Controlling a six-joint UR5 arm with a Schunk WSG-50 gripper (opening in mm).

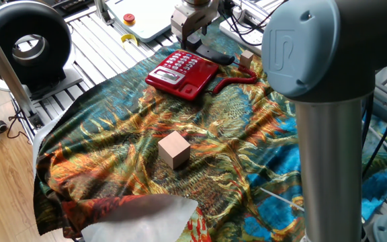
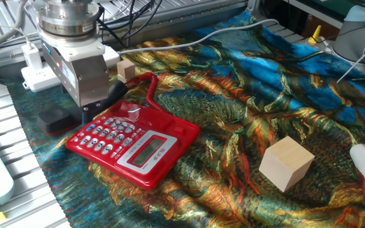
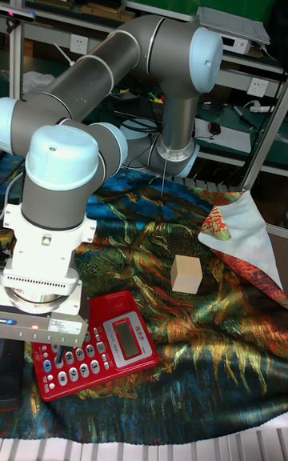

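A red desk phone (image 2: pixel 147 142) with silver keys and a small display lies on the patterned cloth. Its black handset (image 2: pixel 58 120) is off the body, along the keypad end, and a red coiled cord (image 1: pixel 239 80) runs from it. My gripper (image 2: pixel 76 106) points down over the handset's middle, with one dark finger (image 2: pixel 85 114) on the phone's side of it. The far finger is mostly hidden, so whether the fingers press on the handset does not show. In exterior view 3 the gripper body (image 3: pixel 42 324) covers part of the handset.
A larger wooden cube (image 1: pixel 174 149) sits on open cloth; a small wooden block (image 2: pixel 126 69) stands near the handset's cord end. Behind the gripper are a white power strip (image 2: pixel 40 77) and cables. A folded cloth corner (image 3: pixel 243 234) shows its white underside.
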